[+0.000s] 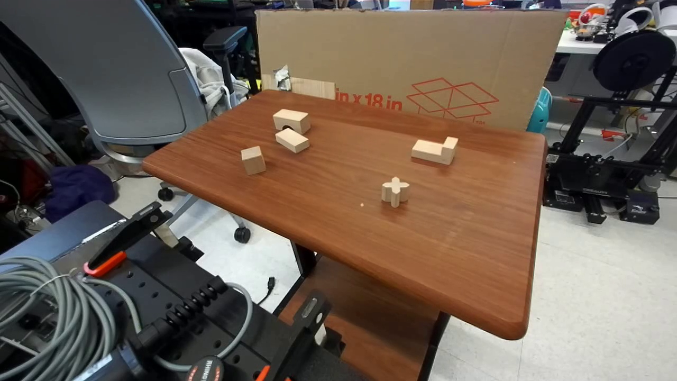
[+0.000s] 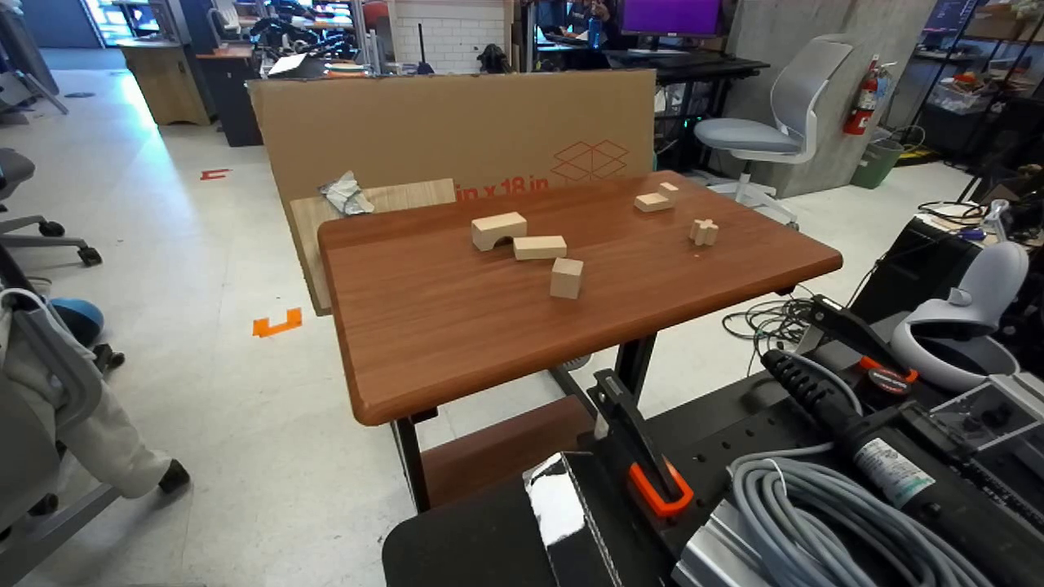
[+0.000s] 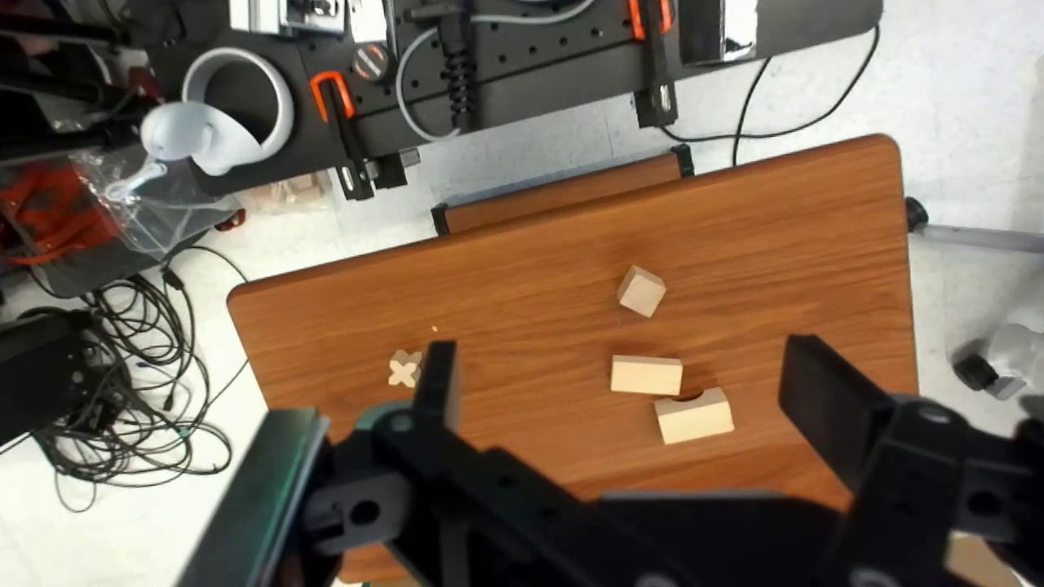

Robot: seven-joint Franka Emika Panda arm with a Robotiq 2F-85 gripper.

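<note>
Above the table, my gripper is open in the wrist view, its fingers wide apart with nothing held; neither exterior view shows it. A small wooden cube point(image 1: 254, 161) lies nearest the table's front edge on one side. Behind it is a flat rectangular block point(image 2: 540, 249), close beside an arched block point(image 2: 499, 231) with a round cut-out. Toward the other end stands a cross-shaped block point(image 1: 395, 191). Farther back is an L-shaped wooden piece point(image 1: 435, 150), which the gripper's parts appear to hide in the wrist view.
The brown table point(image 1: 317, 209) has wide bare areas between the blocks. A tall cardboard sheet point(image 1: 406, 63) stands along its back edge. In front sits a dark bench with a coiled grey cable point(image 1: 57, 317) and orange-handled clamps point(image 2: 661, 494).
</note>
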